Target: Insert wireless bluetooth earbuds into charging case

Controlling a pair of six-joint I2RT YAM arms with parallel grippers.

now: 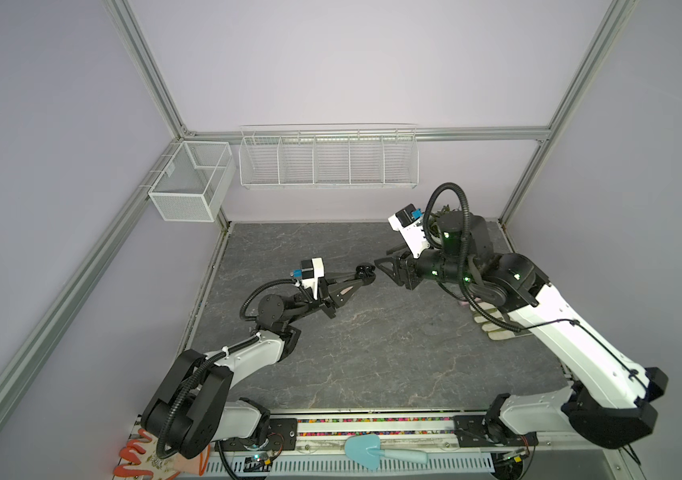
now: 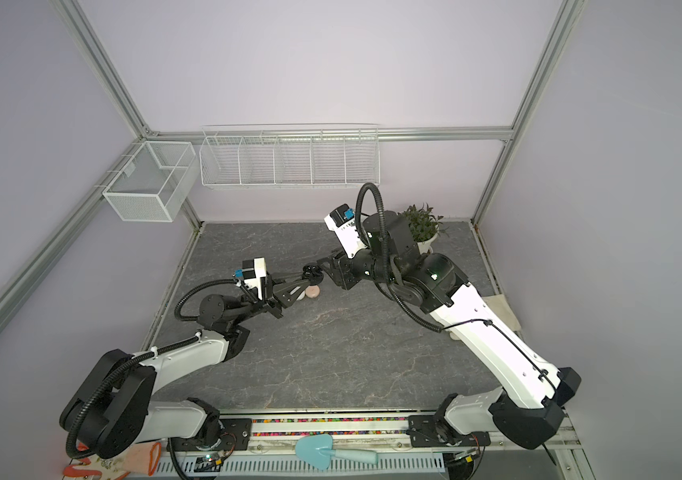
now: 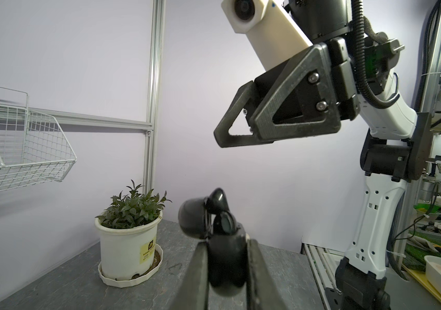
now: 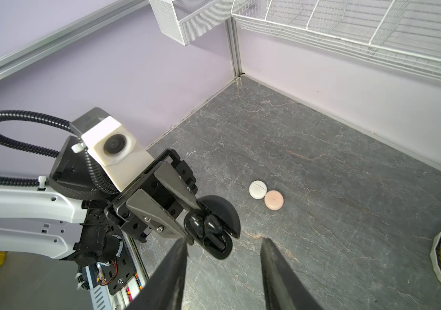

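Observation:
My left gripper is shut on the black charging case, held in the air above the table with its lid raised. Dark glossy pieces, apparently earbuds, sit in or on the case; whether they are fully seated I cannot tell. My right gripper is open, close to the case and just above and beside it, with nothing between its fingers.
A white and a pink round object lie on the grey table. A potted plant stands at the back right. Wire baskets hang on the walls.

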